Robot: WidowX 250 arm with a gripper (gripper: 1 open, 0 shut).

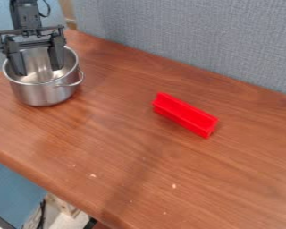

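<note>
My gripper [37, 59] is at the upper left, pointing down into a steel pot [44, 91], its two dark fingers apart and reaching inside the rim. The pot has a wire handle on its right side. Whether anything lies inside it is hard to tell. A red rectangular block [185, 114] lies on the wooden table [170, 179], right of centre and well apart from the pot.
A grey padded wall [193, 36] runs along the back of the table. The table's left edge is close to the pot. Most of the middle and front of the table is clear.
</note>
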